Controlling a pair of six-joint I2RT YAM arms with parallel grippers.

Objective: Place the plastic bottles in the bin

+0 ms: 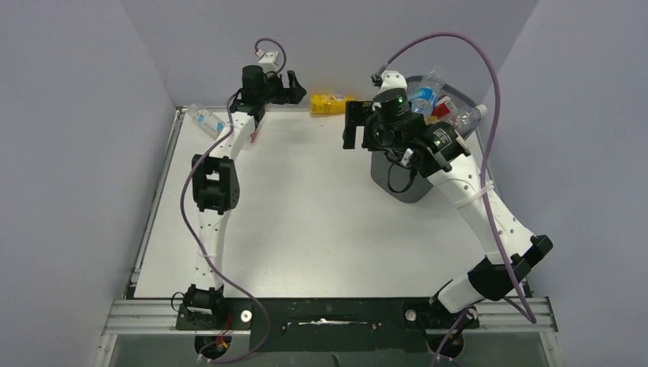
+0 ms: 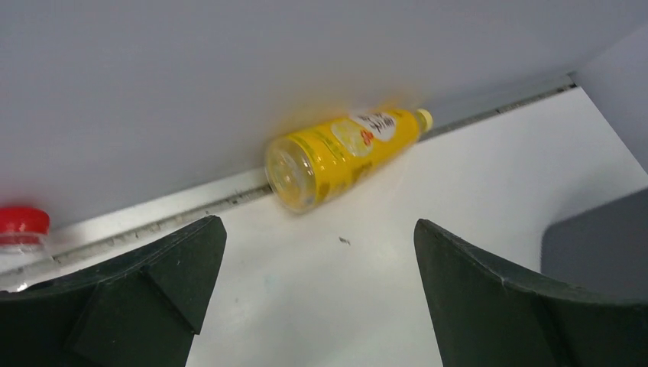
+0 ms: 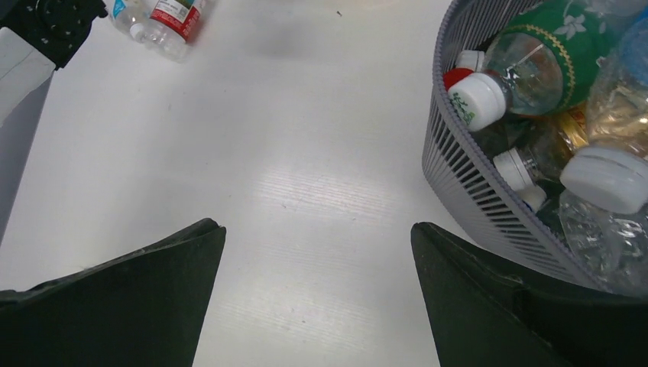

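A yellow bottle [image 1: 328,104] lies on its side against the back wall; in the left wrist view it [image 2: 344,153] sits just ahead, between the open fingers of my left gripper [image 1: 294,84], apart from them. A clear bottle [image 1: 205,120] lies at back left; a red-capped bottle [image 2: 21,228] shows beside it, mostly hidden by the left arm from above. The grey bin [image 1: 393,180] is full of bottles at the right. My right gripper [image 1: 358,122] is open, empty, over the table just left of the bin's rim [image 3: 458,130].
The white table [image 1: 306,222] is clear in the middle and front. Grey walls enclose it at the back and sides. The right arm overlaps part of the bin in the top view.
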